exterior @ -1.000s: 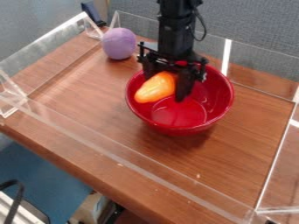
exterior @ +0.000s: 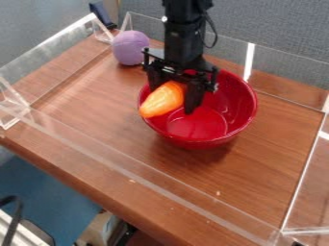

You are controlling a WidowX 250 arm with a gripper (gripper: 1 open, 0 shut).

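Note:
A red bowl [exterior: 218, 120] stands on the wooden table, right of centre. An orange carrot-like object [exterior: 161, 100] lies at the bowl's left side, tilted toward the rim. My black gripper [exterior: 180, 85] reaches down from above over the bowl, at the upper end of the orange object; whether its fingers close on the object I cannot tell.
A purple ball-like object [exterior: 130, 47] sits at the back left. Clear plastic walls border the wooden table [exterior: 115, 163]. The front and left of the table top are clear.
My gripper and the orange object have shifted slightly left within the bowl.

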